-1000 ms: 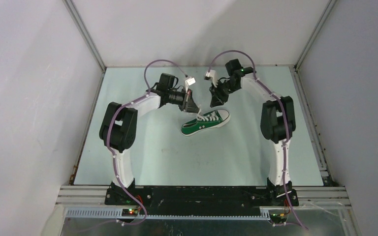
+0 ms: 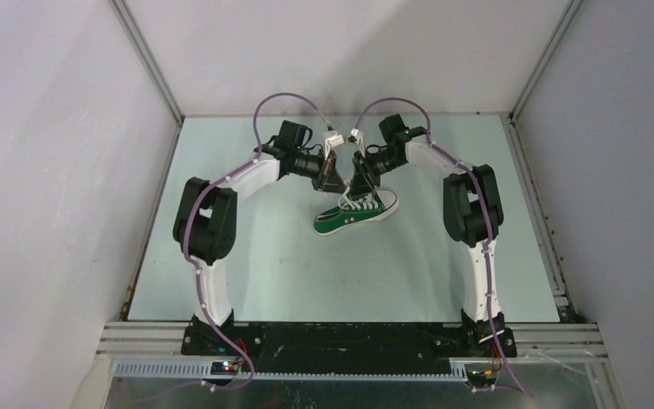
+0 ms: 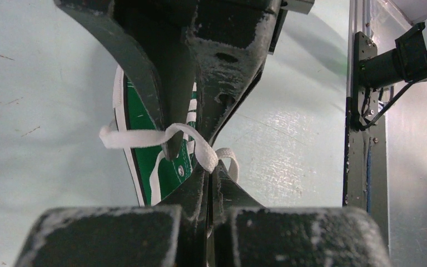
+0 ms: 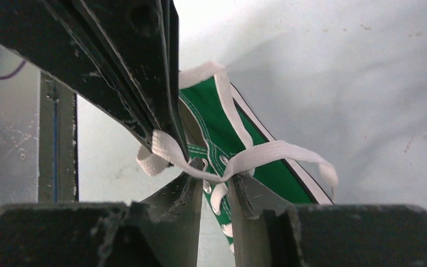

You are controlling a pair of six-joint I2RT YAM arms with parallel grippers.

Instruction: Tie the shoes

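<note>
A green canvas shoe with white laces lies mid-table, toe to the right. Both grippers meet above its laces. My left gripper is shut on a white lace, which arches up from its fingertips and hangs to one side. My right gripper reaches in from the right, its fingertips at the same lace; in the right wrist view the lace crosses between and over its fingertips. Whether those fingers are fully closed on it I cannot tell.
The pale table is clear around the shoe and both arms. White walls enclose the back and sides, and metal rails run along the edges.
My right gripper has moved left and down from above the toe side to the lace beside my left gripper. The left one has risen slightly; the shoe has stayed put.
</note>
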